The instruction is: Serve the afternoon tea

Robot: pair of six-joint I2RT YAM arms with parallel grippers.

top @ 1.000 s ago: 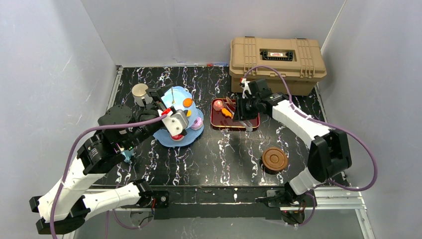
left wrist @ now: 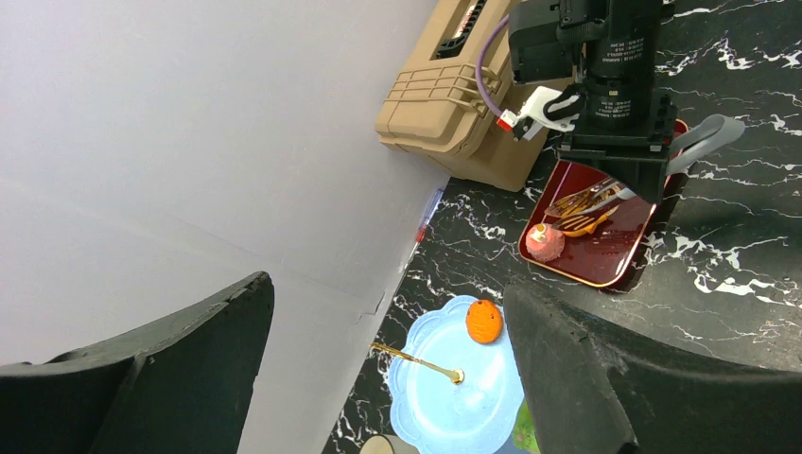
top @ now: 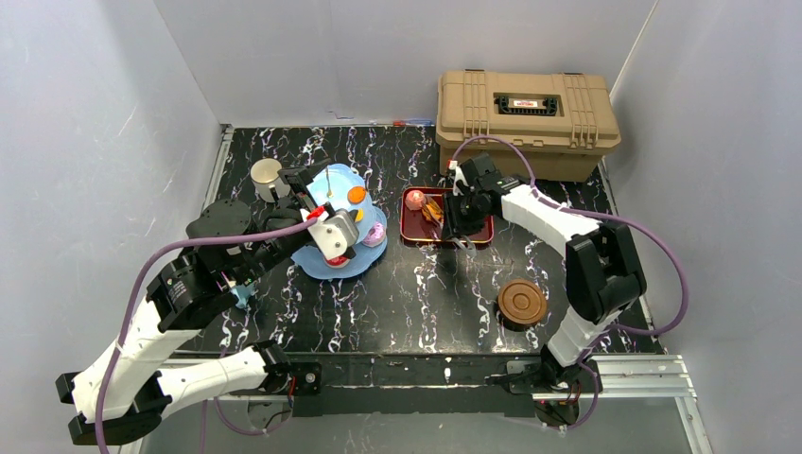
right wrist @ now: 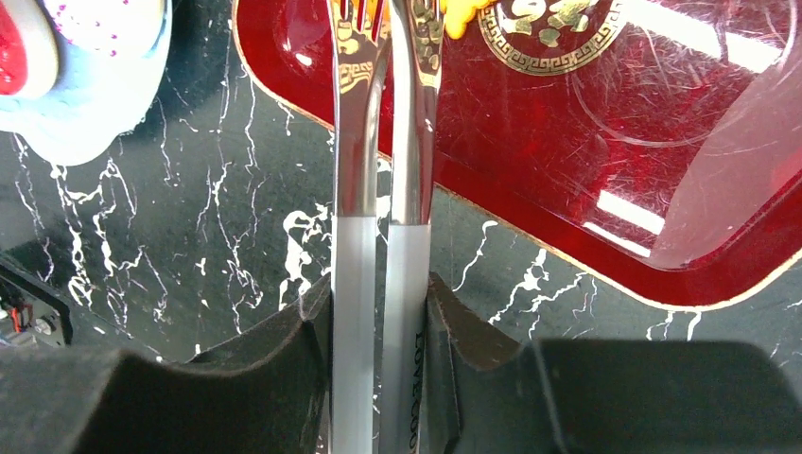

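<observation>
Between the fingers of my right gripper stand the grey handles of a pair of metal tongs [right wrist: 354, 303], one finger close beside each handle; how firmly they are held I cannot tell. The tongs' forked tips [left wrist: 572, 222] reach over the red tray [top: 408, 232], by an orange-yellow treat [top: 432, 211]. Left of that treat sits a pink cupcake [left wrist: 546, 242]. My left gripper is open and empty, above the light blue tiered stand [left wrist: 487, 378]. On the stand are an orange treat [left wrist: 483, 322] and a pink-topped one [top: 374, 234].
A tan tool case [top: 530, 118] fills the back right. At the back left stands a cream cup [top: 266, 175], and a brown round lid [top: 522, 303] lies front right. The dark marble counter is clear between stand and lid.
My right arm has shifted slightly left over the red tray, and the tongs have moved with it toward the orange-yellow treat. The left arm stays where it was.
</observation>
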